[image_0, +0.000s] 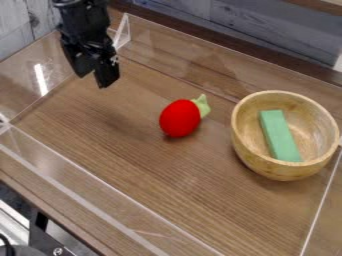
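My gripper (88, 74) hangs at the upper left over the wooden table, dark and open, with nothing visible between its fingers. A red object (179, 119) with a green tip, like a toy vegetable, lies near the middle, right of and below the gripper. At the right, a pale yellow bowl (307, 127) holds a green block (278, 134).
The table (160, 200) is bare in the front and in the upper middle. Black cable or hardware shows at the lower-left corner.
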